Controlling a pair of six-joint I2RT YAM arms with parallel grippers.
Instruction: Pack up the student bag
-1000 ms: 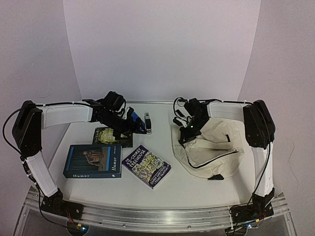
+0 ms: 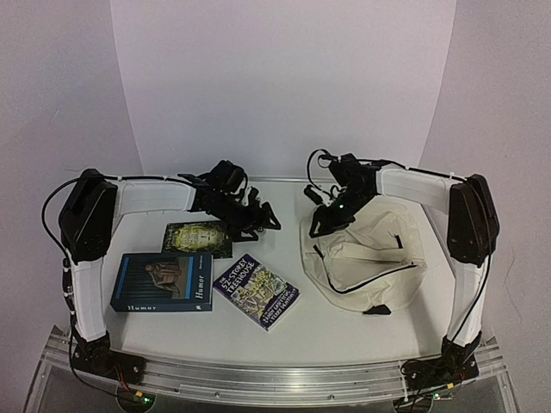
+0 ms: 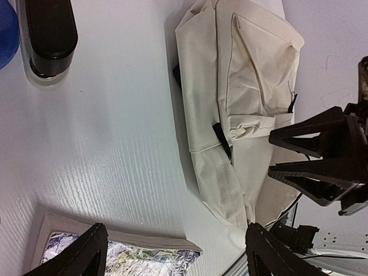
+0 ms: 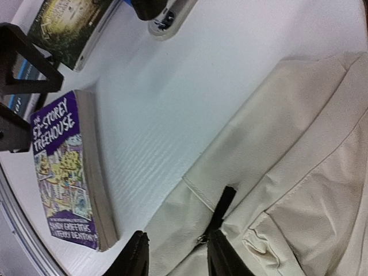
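The cream bag [image 2: 379, 249] lies on the right of the table, its dark zipper line [image 2: 370, 284] facing the front. Above its left edge, my right gripper stands open, with a black zipper pull [image 4: 220, 210] showing close by one finger; contact cannot be told. My left gripper [image 2: 266, 231] is open over the middle of the table, its fingers wide apart and empty. A purple Treehouse book [image 2: 256, 292] lies front centre. To its left are a blue Humor book [image 2: 162, 282] and a dark green-yellow book [image 2: 198, 238].
A black stapler-like item [image 3: 52, 37] and a blue object [image 3: 6, 31] sit at the back, mostly hidden from above by my left gripper. Bare table [image 3: 121, 132] lies between them and the bag.
My left gripper has moved right, covering the blue object and the black item in the top view. My right arm has shifted slightly right and its gripper back over the bag's edge.
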